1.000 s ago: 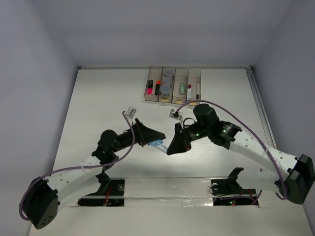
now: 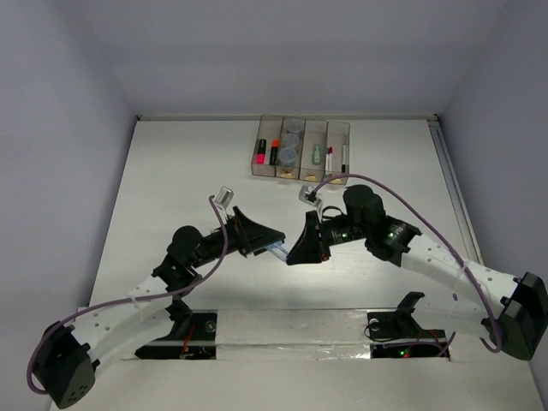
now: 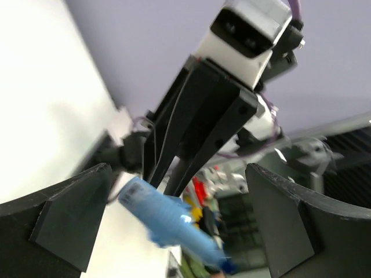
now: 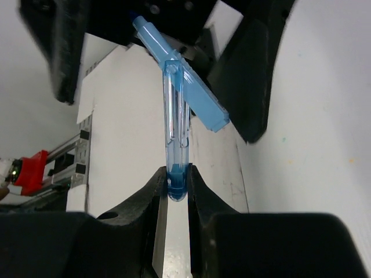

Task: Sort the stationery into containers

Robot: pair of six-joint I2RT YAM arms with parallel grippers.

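Observation:
A light-blue stationery piece with a clear bluish tube is held above the table between my two arms. My right gripper is shut on the rounded end of the tube. My left gripper stands open, its black fingers on either side of the light-blue part; I cannot tell whether they touch it. Behind the piece in the left wrist view are the right gripper's fingers. From above, the piece is largely covered by the grippers. A clear divided organizer stands at the back.
Inside the organizer, black markers lie in the left compartment, round clear containers beside them, a green bottle further right, and slim pens at far right. The white table around the arms is clear.
The two grippers have drawn slightly closer together, and less of the blue piece shows between them from above. The organizer is unchanged.

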